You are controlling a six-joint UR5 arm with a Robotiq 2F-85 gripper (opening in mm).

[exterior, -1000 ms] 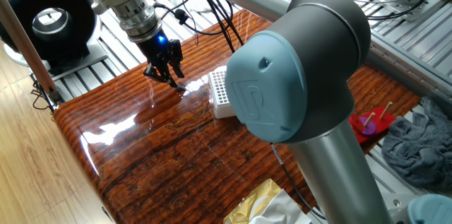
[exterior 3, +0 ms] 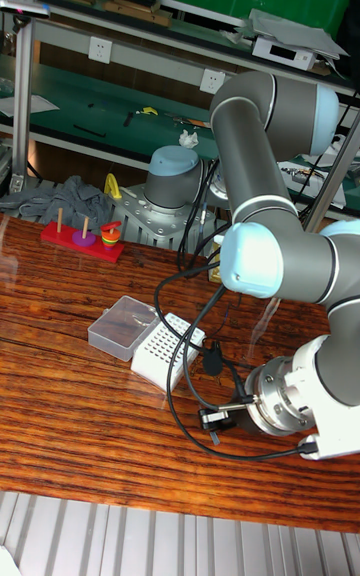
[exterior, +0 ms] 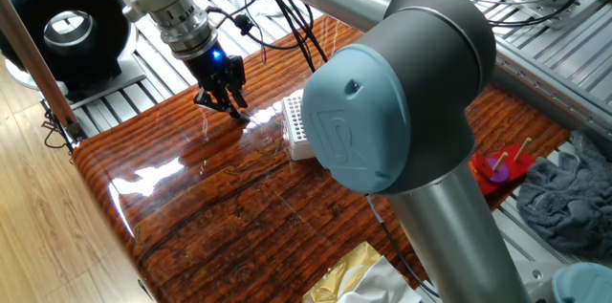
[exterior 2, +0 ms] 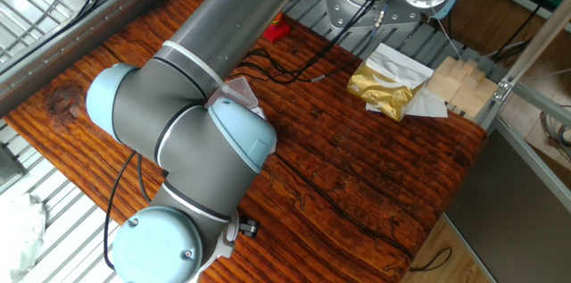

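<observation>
My black gripper points down over the glossy wooden table, to the left of a white rack with rows of holes in exterior view 1. A gap of bare wood shows between the two in that view. Whether the fingers are apart or together is not clear, and I make out no object between them. In exterior view 3 the rack stands beside a clear plastic box, with cables crossing in front of the rack. The arm hides most of the gripper in exterior view 2.
A red peg toy and a grey cloth lie towards the back. A gold-and-white tissue pack and wooden blocks sit near one table edge. Loose black cables cross the table. Bare wood spreads left of the gripper in exterior view 1.
The arm's elbow has shifted very slightly left in exterior view 1 since one second ago. The gripper has barely moved, and the rack stands where it was.
</observation>
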